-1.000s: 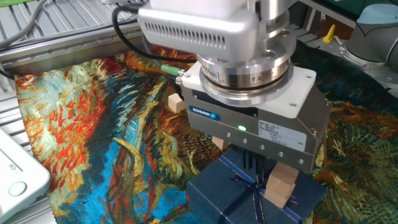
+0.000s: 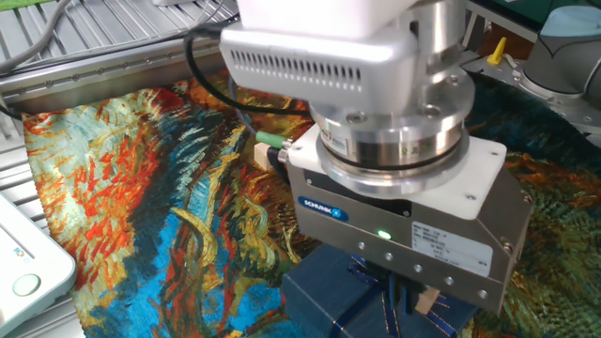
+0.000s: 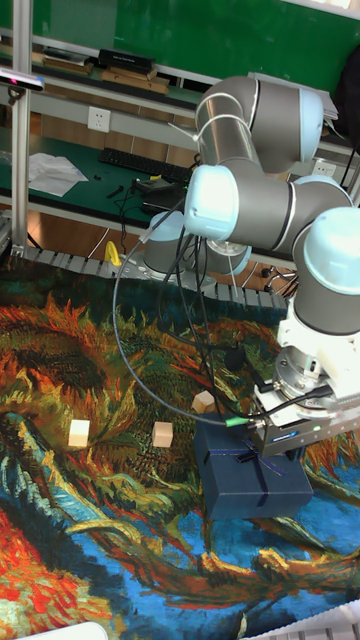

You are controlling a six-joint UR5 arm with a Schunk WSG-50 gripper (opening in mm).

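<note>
A dark blue gift box (image 2: pixel 324 286) with gold-edged ribbon sits at the bottom of exterior view 2; exterior view 3 shows the same box at the right. My gripper (image 2: pixel 400 305) points down over the box top, its dark fingers (image 2: pixel 393 293) in front of the ribbon. Just right of them, a wooden block (image 2: pixel 427 300) shows low under the gripper body, seemingly over the box and mostly covered. How far apart the fingers stand is unclear. In exterior view 3, the fingertips are hidden behind the arm's hand.
On the painted cloth (image 3: pixel 64 512) lie a pale block (image 3: pixel 80 433), a tan block (image 3: pixel 162 434) and another block (image 3: pixel 203 402) close to the box's back-left corner. A white device (image 2: pixel 28 268) occupies the left edge. In exterior view 3, cloth left of the box has wooden blocks on it.
My gripper has come lower over the box and shifted slightly right, covering more of the wooden block. The box stays where it was.
</note>
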